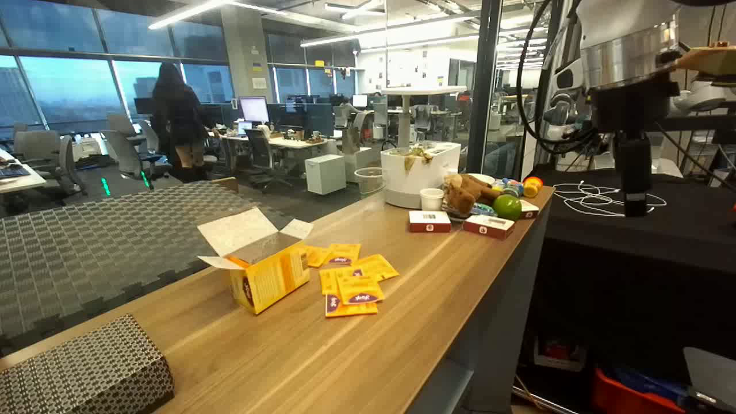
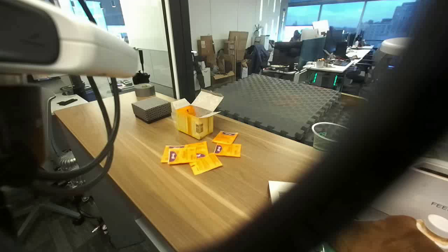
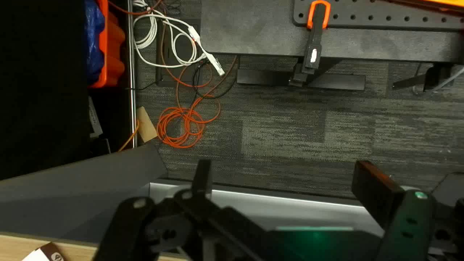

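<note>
My gripper is open in the wrist view, its fingers wide apart with only floor and a grey shelf below. In exterior view 1 the gripper [image 1: 635,207] hangs at the right, beyond the table's edge and well away from the things on it. A yellow box [image 1: 276,279] with raised flaps stands open on the wooden table [image 1: 290,359]. Several yellow sachets [image 1: 360,288] lie loose beside it, some overlapping. Exterior view 2 shows the same box [image 2: 194,122] and sachets [image 2: 182,155], with the inside of the box only partly visible.
A dark patterned box [image 1: 89,369] sits at the table's near left end. Toward the far end are three red-and-white boxes [image 1: 429,221], a white cup [image 1: 432,199], a green apple [image 1: 507,207] and a brown plush toy [image 1: 460,196]. The table's middle front is clear.
</note>
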